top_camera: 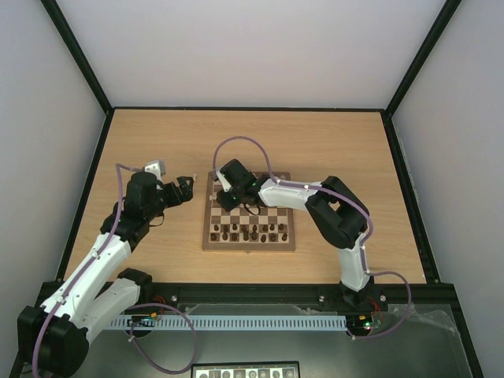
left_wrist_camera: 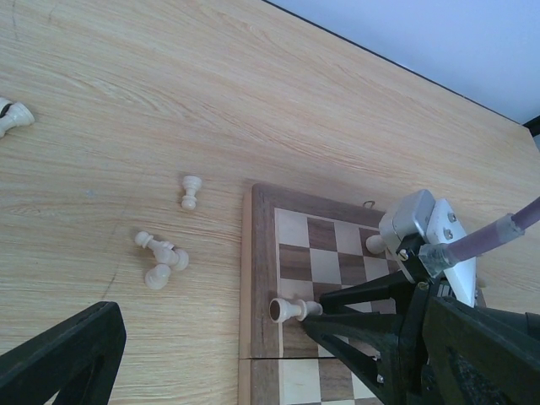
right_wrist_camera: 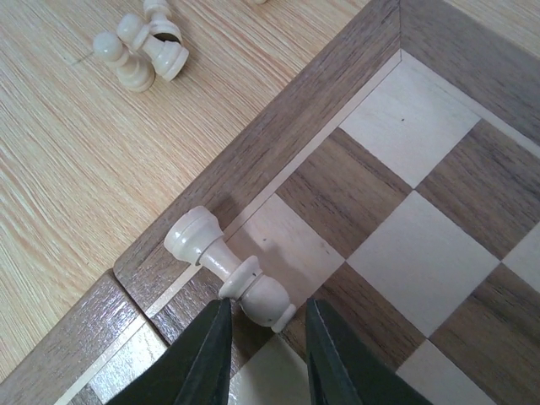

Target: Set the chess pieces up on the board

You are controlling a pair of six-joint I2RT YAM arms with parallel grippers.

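Note:
The chessboard (top_camera: pixel 249 246) lies mid-table, with several dark pieces (top_camera: pixel 245 235) standing on its near rows. A white piece (right_wrist_camera: pixel 215 256) lies on its side near the board's left edge, its base toward the border. My right gripper is at the head end of this piece, its fingers apart and the pointed tip showing between them. In the left wrist view, the same white piece (left_wrist_camera: pixel 288 310) shows beside the right gripper's dark fingers (left_wrist_camera: pixel 337 323). My left gripper (top_camera: pixel 191 183) hangs left of the board, its fingers wide open and empty.
Loose white pieces (left_wrist_camera: pixel 159 261) lie on the wood left of the board, with a small pawn (left_wrist_camera: pixel 191 192) nearby. Another white piece (left_wrist_camera: pixel 15 116) is farther left. The right arm (top_camera: pixel 287 194) crosses the board. Behind the board, the table (top_camera: pixel 331 142) is clear.

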